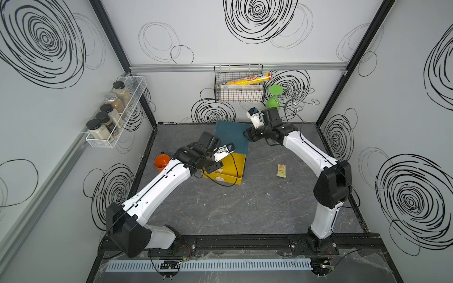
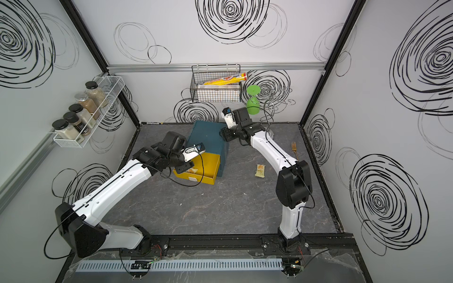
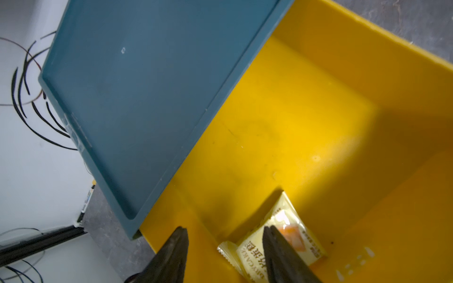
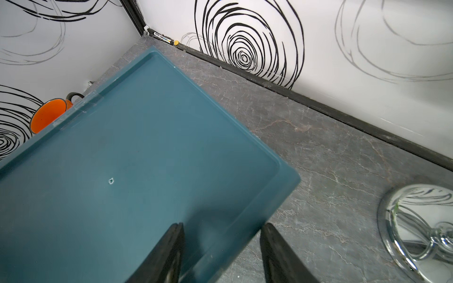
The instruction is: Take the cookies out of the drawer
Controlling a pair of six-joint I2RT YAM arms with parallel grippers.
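Observation:
A cookie packet in a shiny cream wrapper lies in a corner of the yellow drawer, which is pulled out of the teal box. Over that corner hangs my left gripper, open, its fingers apart from each other and the packet partly behind one of them. At the box's far right edge, my right gripper is shut on the rim of the teal box. A second cookie packet lies on the table, right of the drawer.
An orange mug stands left of the drawer. A shiny metal object sits behind the right arm, and a fork lies at the right. Grey table in front of the drawer is clear.

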